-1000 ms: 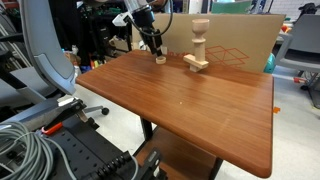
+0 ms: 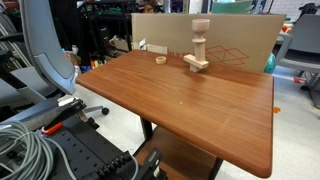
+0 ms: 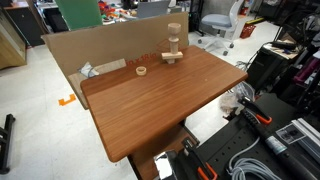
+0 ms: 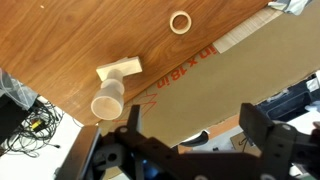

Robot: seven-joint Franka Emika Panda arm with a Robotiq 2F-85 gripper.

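A small pale wooden ring (image 2: pixel 160 60) lies flat on the brown table (image 2: pixel 190 100), also seen as a ring (image 4: pixel 180 22) near the top of the wrist view. To its right in exterior view 1 stands a light wooden stand (image 2: pixel 199 48), a flat base carrying a post with a cup-like top (image 4: pixel 107 101). Seen from above, my gripper has its dark fingers (image 4: pixel 133 115) spread wide apart, with nothing between them. It is raised over a cardboard panel, clear of both wooden pieces. Neither exterior view shows the gripper now.
The cardboard panel (image 3: pixel 115 50) stands along the table's back edge. Crumpled white material (image 3: pixel 89 71) lies by the panel. The table's front and middle are bare. Coiled cable (image 2: pixel 30 150) lies at the robot's base.
One second ago my gripper was low, close to the ring. It has risen up and out of exterior view 1. The ring and the stand look unmoved.
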